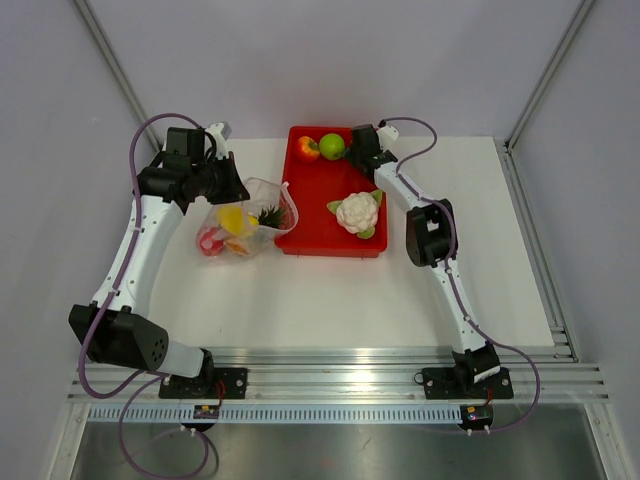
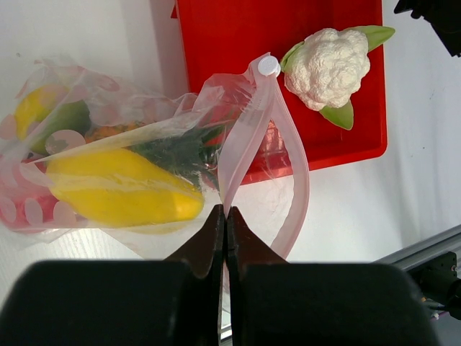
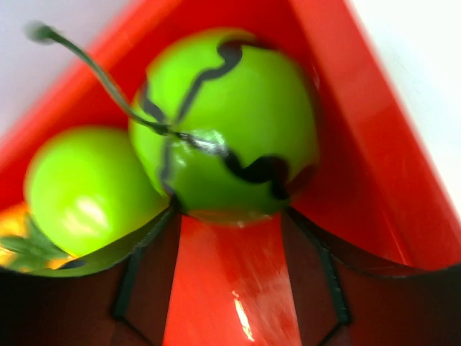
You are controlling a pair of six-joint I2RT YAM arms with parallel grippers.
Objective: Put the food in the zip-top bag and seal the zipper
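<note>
The clear zip top bag [image 1: 248, 192] sits left of the red tray, its mouth partly spread. Inside are a yellow fruit [image 2: 130, 186] and several other pieces. My left gripper is shut on the thin rim of the bag. In the tray [image 1: 327, 198] lie a red-orange fruit [image 1: 307, 149], a plain green fruit [image 1: 332, 147] and a white cauliflower [image 1: 357, 213]. At the back right corner, my right gripper has its fingers apart at the near side of a striped green melon [image 3: 230, 108] with a stem; whether they touch it I cannot tell.
White table [image 1: 250, 310] is bare in front of the bag and tray, and also to the right beyond the right arm. A metal rail [image 1: 330, 385] runs along the front edge. The tray's raised wall [image 3: 360, 108] stands close beside the melon.
</note>
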